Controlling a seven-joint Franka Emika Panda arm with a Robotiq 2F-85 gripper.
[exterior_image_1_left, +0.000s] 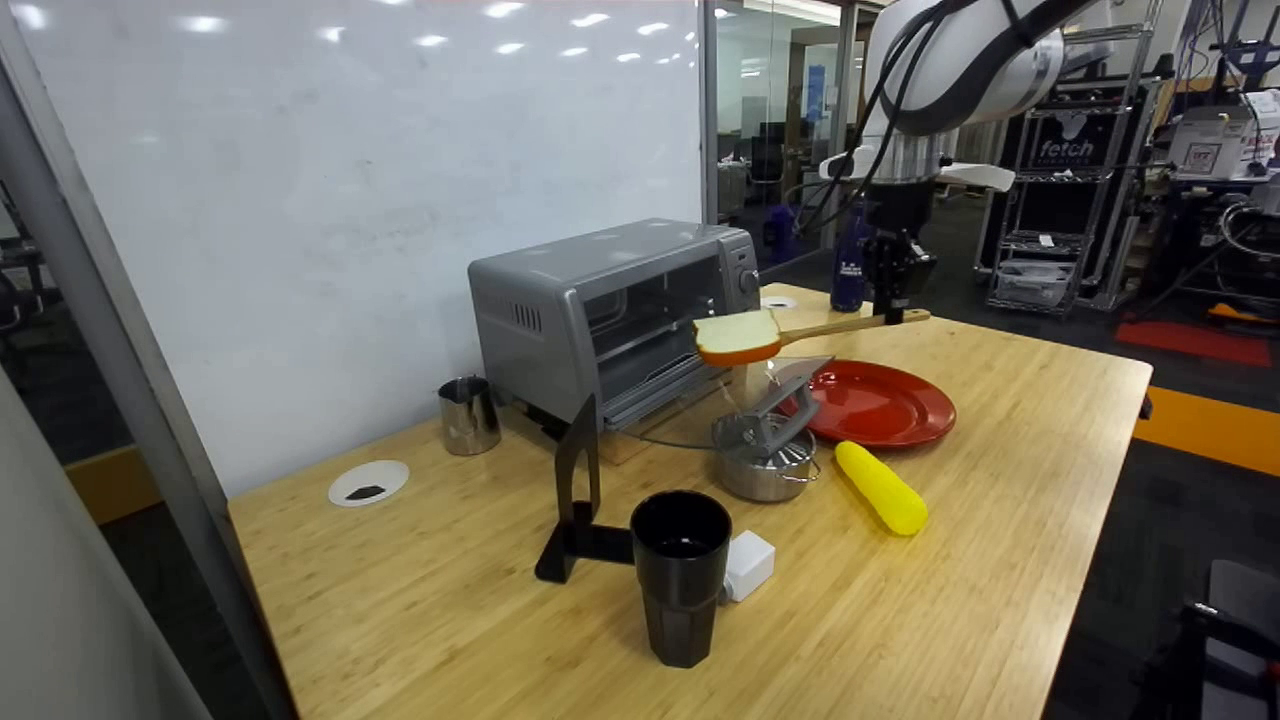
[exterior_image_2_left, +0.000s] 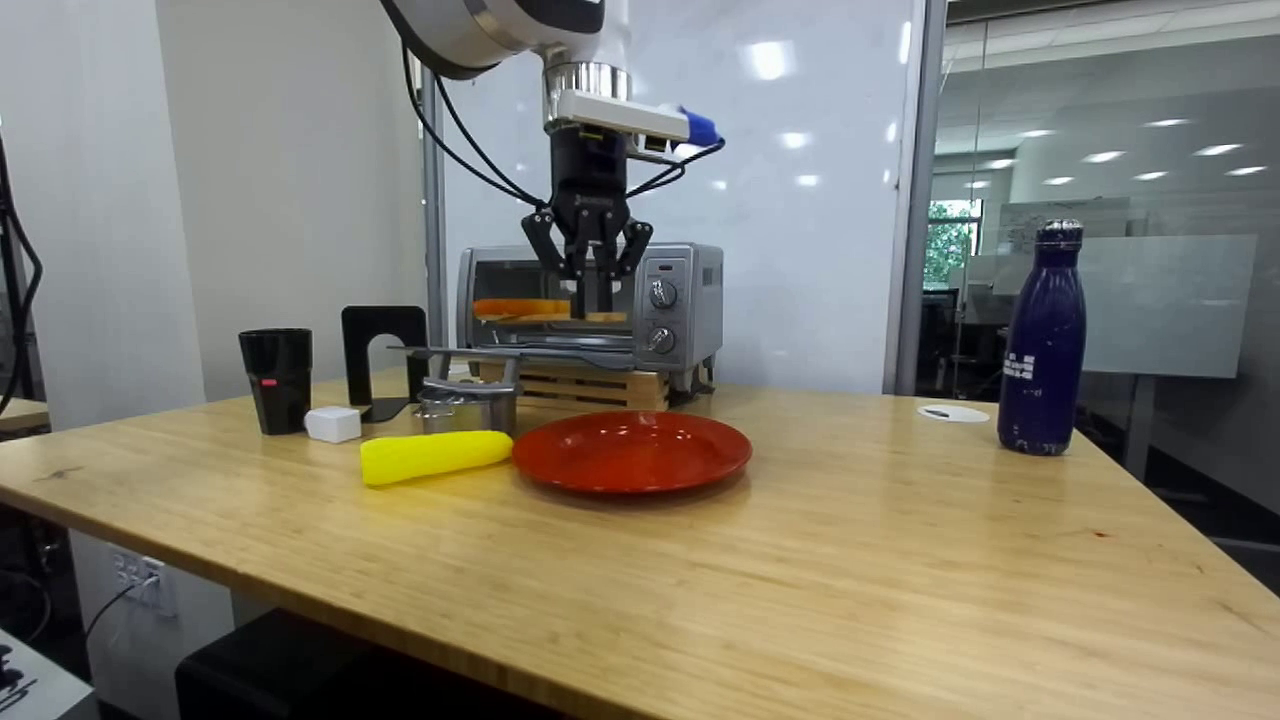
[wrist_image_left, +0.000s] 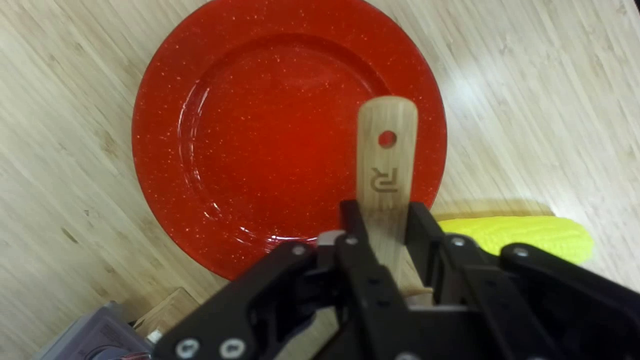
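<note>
My gripper is shut on the flat wooden handle of a spatula (wrist_image_left: 387, 174), whose end with a hole points away from the fingers. In exterior view 1 the spatula's handle (exterior_image_1_left: 834, 326) runs left from the gripper (exterior_image_1_left: 890, 314) to a bread slice (exterior_image_1_left: 737, 336), pale on top with an orange-brown crust. The slice is held in the air at the spatula's far end, in front of the toaster oven (exterior_image_1_left: 636, 314). Exterior view 2 shows the slice (exterior_image_2_left: 522, 308) edge-on. Below the gripper lies an empty red plate (wrist_image_left: 270, 138).
A silver pot (exterior_image_1_left: 765, 474) and glass lid (exterior_image_1_left: 666, 420) stand beside the plate. Also on the table are a yellow object (exterior_image_1_left: 882, 488), a black cup (exterior_image_1_left: 680, 576), a black stand (exterior_image_1_left: 576, 528) and a blue bottle (exterior_image_2_left: 1041, 348). The table's front right is clear.
</note>
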